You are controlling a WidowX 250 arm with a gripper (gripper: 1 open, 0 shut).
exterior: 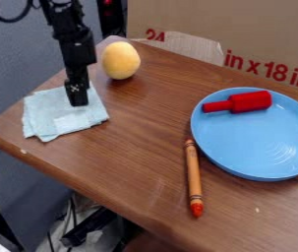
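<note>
My black gripper [78,94] is lowered at the left, its tip down on a pale blue-white folded cloth [53,119] near the table's left edge. Whether its fingers are open or shut is not clear from this view. The cloth lies mostly flat on the wood.
A yellow egg-shaped object [121,60] stands behind, right of the arm. On the right a blue plate [254,149] holds a red cylindrical object [249,100]. An orange crayon [194,180] lies left of the plate. A cardboard box [221,37] is at the back. The middle of the table [132,157] is clear.
</note>
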